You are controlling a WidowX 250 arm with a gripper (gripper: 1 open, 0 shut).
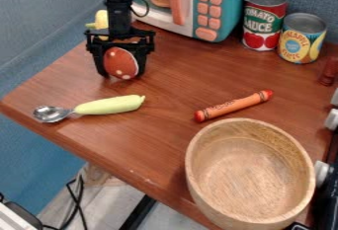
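My black gripper (121,48) is low over the back left of the wooden table, its fingers around a red round object with white spots (121,64); whether it grips it or only surrounds it I cannot tell. A spoon with a pale yellow handle (113,105) lies at the front left, and an orange crayon (234,106) lies at the centre right. A wooden bowl (195,168) stands at the front right.
A teal toy microwave (211,14), a tomato sauce can (263,22) and a yellow-labelled can (301,40) line the back. A small red bottle (329,72) and dark equipment sit at the right edge. The middle of the table (185,76) is clear.
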